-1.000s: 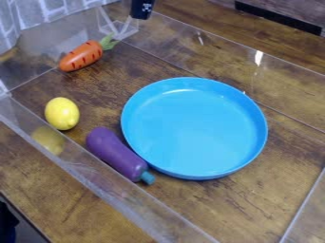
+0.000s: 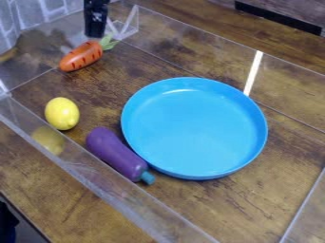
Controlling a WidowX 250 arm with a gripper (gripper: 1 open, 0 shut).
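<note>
An orange toy carrot (image 2: 82, 56) with green leaves lies at the back left of the wooden surface. The dark gripper (image 2: 95, 24) hangs just above it at the top edge, open, mostly out of frame. A yellow lemon (image 2: 61, 114) sits at the left, and a purple eggplant (image 2: 117, 154) lies in front of it. A large blue plate (image 2: 193, 128) occupies the centre right, with nothing on it.
Clear plastic walls border the surface on the left and back. Bare wood (image 2: 273, 76) shows to the right and behind the plate.
The gripper has moved left and down toward the carrot from a higher place at the top middle. The objects on the surface look unmoved.
</note>
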